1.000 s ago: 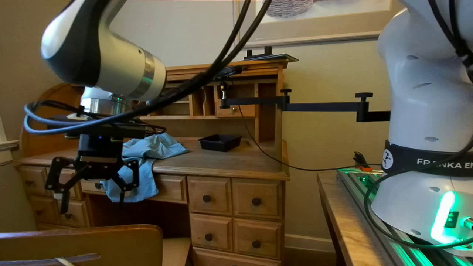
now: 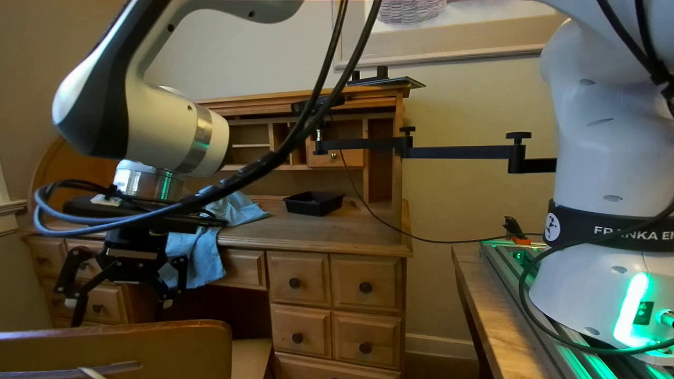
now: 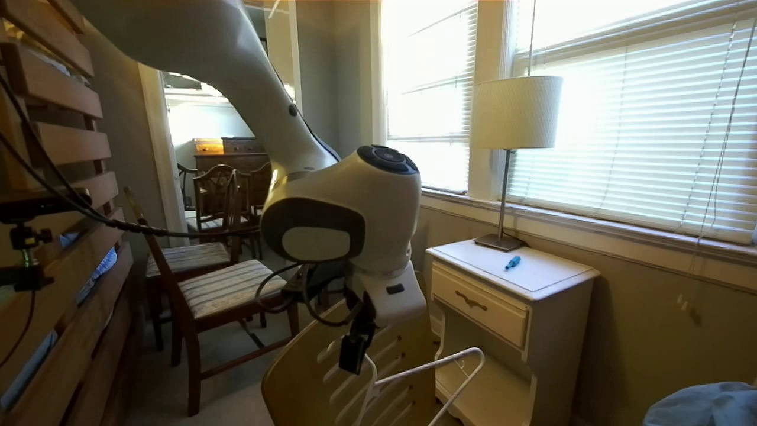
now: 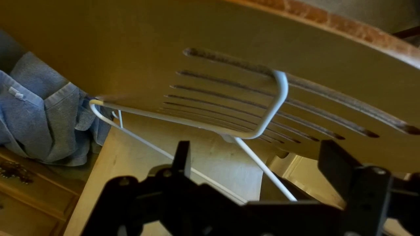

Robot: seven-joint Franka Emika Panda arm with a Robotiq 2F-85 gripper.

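Observation:
My gripper [image 2: 123, 312] is open, pointing down just behind the top edge of a wooden chair back [image 2: 120, 341]. A white hanger [image 4: 189, 122] is seen in the wrist view, its rounded hook end standing up before the slotted chair back. The hanger passes beyond my two spread fingers [image 4: 182, 159] toward the seat, and nothing shows gripped between them. In exterior view 2 the hanger [image 3: 433, 365] juts out beside the chair back, close below the gripper, whose fingers are partly hidden there. Whether they touch it I cannot tell.
A blue cloth [image 2: 208, 243] drapes over the front of the wooden desk [image 2: 303, 237], where a black tray [image 2: 314, 202] sits. A white nightstand [image 3: 525, 273] with a lamp [image 3: 514, 113] stands by the window. The chair back [image 4: 118, 51] lies close to the fingers.
My gripper has come down toward the chair back and slightly left in exterior view 1, tilting a little. It is open in both frames. Cloth, tray and chair have stayed put.

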